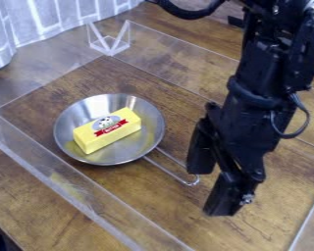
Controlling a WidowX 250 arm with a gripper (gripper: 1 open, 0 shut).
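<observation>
A yellow box with a red and white label [94, 133] lies in a steel pan [132, 146] on the left, whose wire handle reaches down toward the right. My black gripper [212, 178] hangs at the right, beside the pan's handle and apart from the box, its two dark fingers separated, with nothing visible between them.
Clear plastic walls run along the left and back of the wooden surface [42, 191]. A white curtain is at the upper left. Bare wood lies around the pan and at the front.
</observation>
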